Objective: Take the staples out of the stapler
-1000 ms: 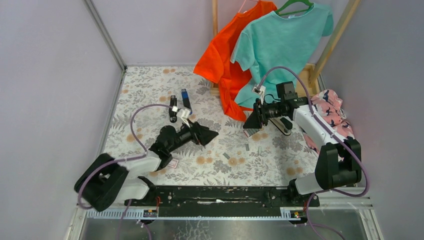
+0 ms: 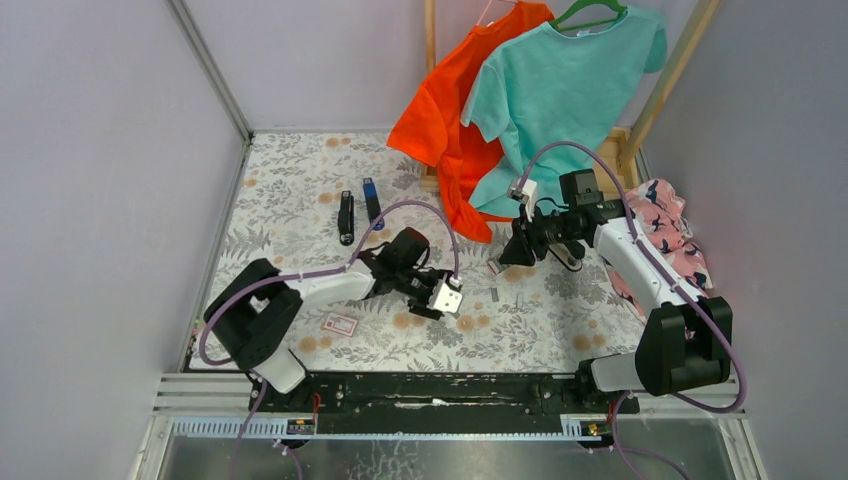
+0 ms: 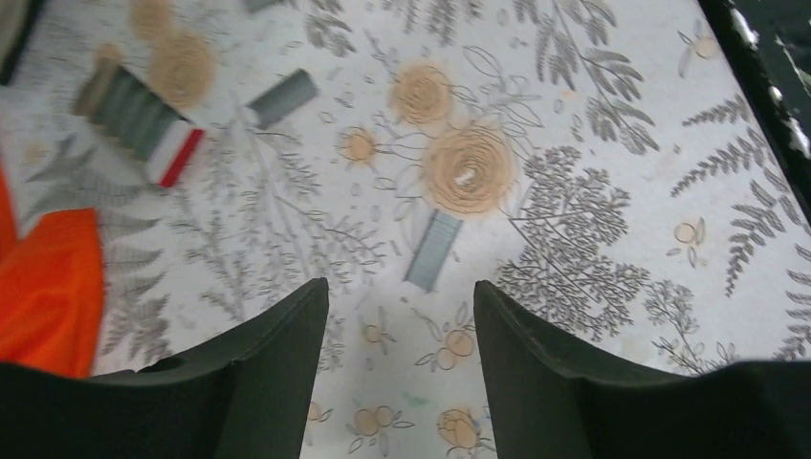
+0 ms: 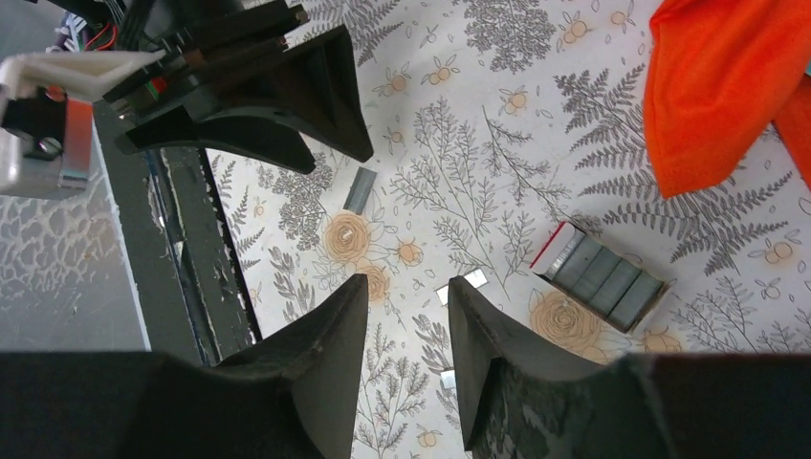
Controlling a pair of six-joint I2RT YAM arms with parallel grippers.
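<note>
My left gripper hangs open over a staple strip (image 3: 432, 249), nothing between its fingers. In the top view my right gripper (image 2: 518, 250) is higher up beside a box of staple strips (image 4: 598, 279); in its wrist view its fingers stand apart, empty. Other loose strips (image 4: 462, 287) lie on the patterned table. A black stapler (image 2: 346, 218) and a blue one (image 2: 372, 203) lie at the back left; whether they hold staples cannot be told.
An orange shirt (image 2: 450, 120) and a teal shirt (image 2: 560, 90) hang at the back. Pink cloth (image 2: 660, 230) lies at the right. A small red-and-white packet (image 2: 340, 325) lies at the front left.
My left arm has moved right, its gripper turned and now over the strip near the front middle. The right arm has shifted slightly.
</note>
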